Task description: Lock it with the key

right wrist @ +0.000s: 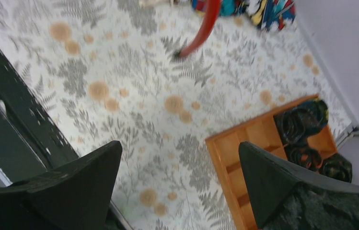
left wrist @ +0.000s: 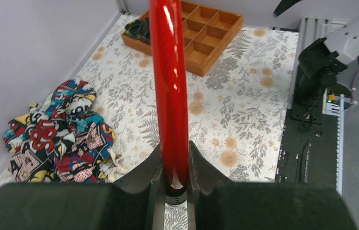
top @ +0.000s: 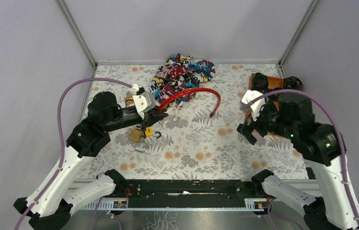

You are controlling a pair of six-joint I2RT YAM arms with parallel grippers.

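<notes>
A glossy red cable lock (top: 194, 90) arches rightward from my left gripper (top: 161, 113), which is shut on one end of it. In the left wrist view that end of the cable (left wrist: 171, 105) stands upright between the fingers. Its dark free tip (top: 211, 114) hangs down over the middle of the table, touching nothing. My right gripper (top: 247, 133) stands open and empty at the right, apart from the cable. Brass padlocks (top: 135, 134) and a yellow one (top: 148, 132) lie below the left gripper. I cannot make out a key.
At the right lies an orange compartment tray (right wrist: 230, 182) with dark coiled items (right wrist: 299, 123) in some compartments. A colourful patterned cloth (top: 182, 74) is heaped at the back. The middle and front of the table are clear.
</notes>
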